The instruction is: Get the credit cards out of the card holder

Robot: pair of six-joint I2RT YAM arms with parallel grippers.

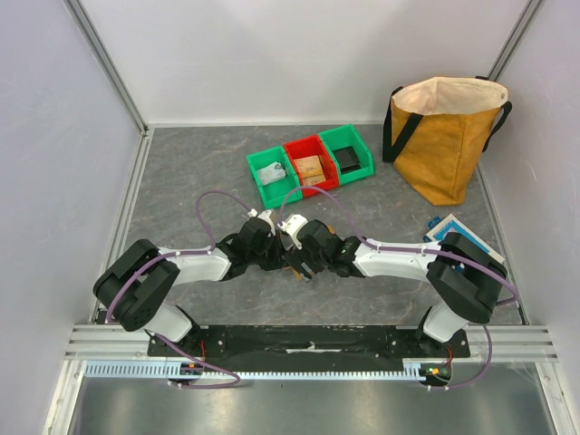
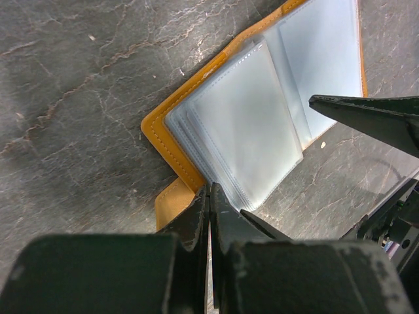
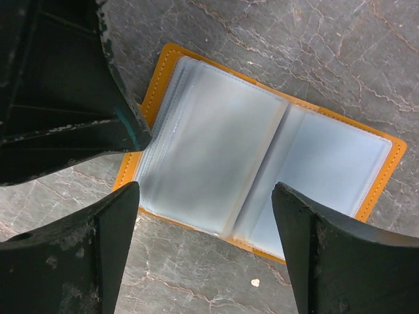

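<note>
The card holder (image 3: 216,147) lies spread on the table, an orange-brown cover with frosted clear sleeves stacked inside. No card stands out clearly through the sleeves. My left gripper is shut at the holder's edge, its tips against the sleeve stack's border; whether they pinch a thin layer is hard to tell. Over the sleeves, my right gripper hangs open with nothing between its fingers. One of its dark fingers (image 2: 366,116) shows in the left wrist view. From the top, the grippers hide most of the holder.
Behind the arms stand joined trays: a green one (image 1: 265,194) with a white packet, a red one (image 1: 324,184) with a tan item, and another green one (image 1: 363,172) with a black item. A mustard bag (image 1: 444,145) fills the back right. The back-left table is clear.
</note>
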